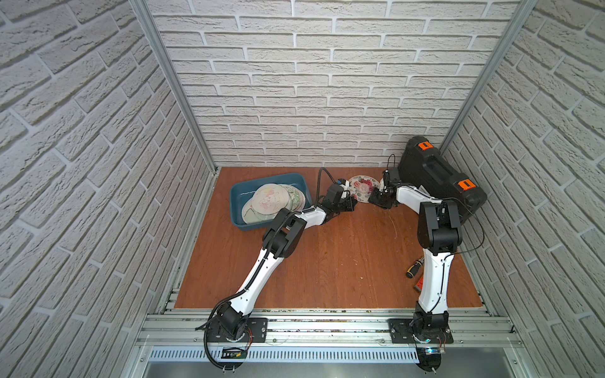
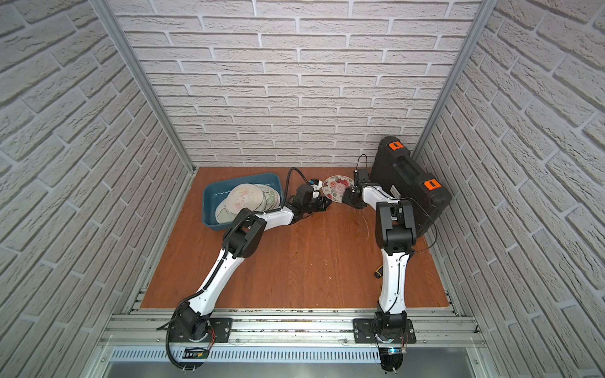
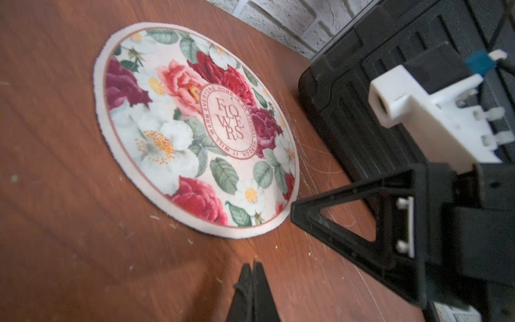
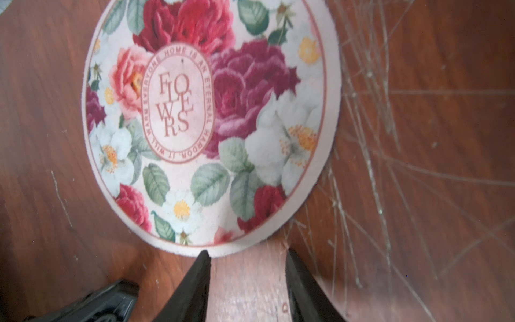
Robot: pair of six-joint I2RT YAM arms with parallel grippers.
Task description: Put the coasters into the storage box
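A round floral coaster (image 3: 177, 155) lies flat on the wooden table, printed with roses and a "Flowers" badge. My left gripper is shut with nothing between its fingers, a short gap from the coaster's near rim. In the right wrist view the coaster (image 4: 214, 134) is just beyond my right gripper, which is open and empty over bare wood. From the top left view both grippers flank the coaster (image 1: 363, 187), left one at its left, right one at its right. The blue storage box (image 1: 235, 211) holds several coasters (image 1: 269, 199).
A black case (image 1: 441, 179) with orange latches stands at the right, close to the right arm. A screwdriver (image 1: 414, 267) and a red object (image 1: 419, 282) lie on the right side. The table's front middle (image 1: 340, 264) is free.
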